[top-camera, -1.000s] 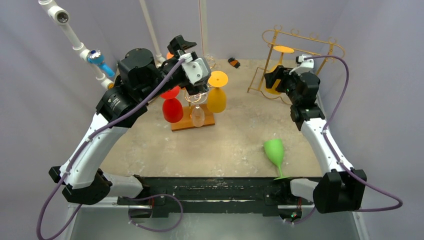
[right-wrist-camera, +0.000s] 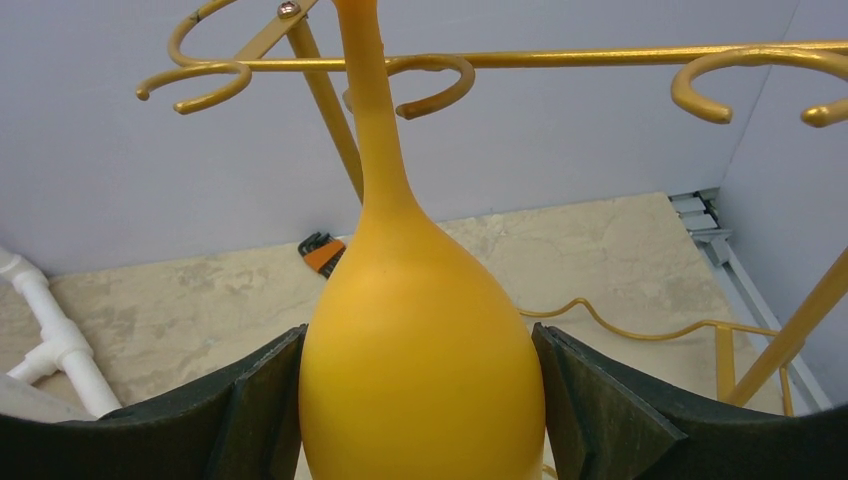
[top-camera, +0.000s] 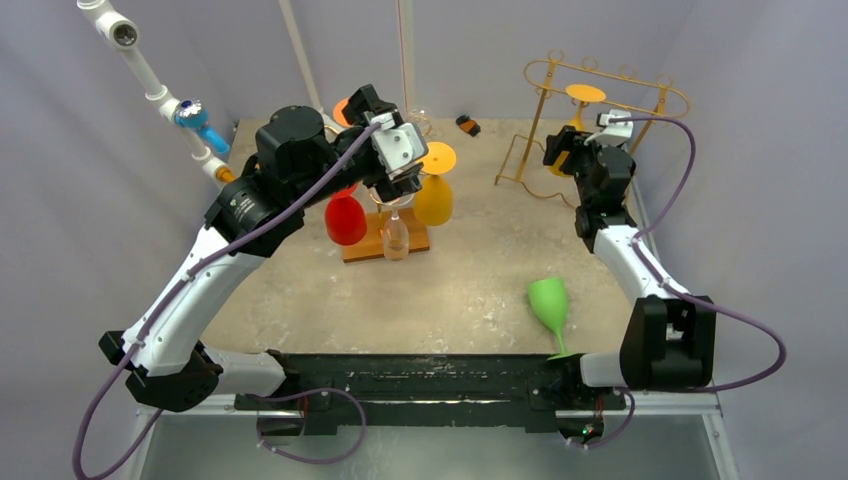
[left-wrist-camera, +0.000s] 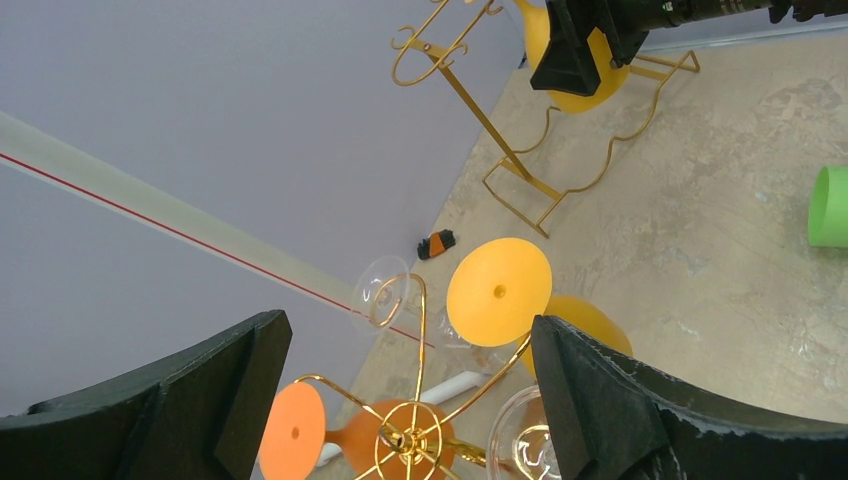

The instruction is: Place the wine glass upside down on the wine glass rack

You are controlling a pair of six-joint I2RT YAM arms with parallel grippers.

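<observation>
A yellow wine glass (top-camera: 586,93) is upside down at the gold rack (top-camera: 562,64), base above the rail. In the right wrist view its stem (right-wrist-camera: 380,140) crosses the mouth of a hook (right-wrist-camera: 440,95). My right gripper has its fingers spread wide on either side of the bowl (right-wrist-camera: 420,350). No gap shows between fingers and bowl, but whether they press on it cannot be told. Over the round gold stand (left-wrist-camera: 408,440), my left gripper is open and empty. A green wine glass (top-camera: 548,297) lies near the table's front.
The round stand carries several glasses upside down, including a red glass (top-camera: 345,220), a yellow-orange glass (top-camera: 433,202) and a clear glass (top-camera: 396,238). A small black-and-orange object (top-camera: 467,125) lies at the back. The table's centre is clear.
The right gripper and the yellow glass have moved right together, toward the middle of the rack. The left gripper has shifted slightly right and down in the top view.
</observation>
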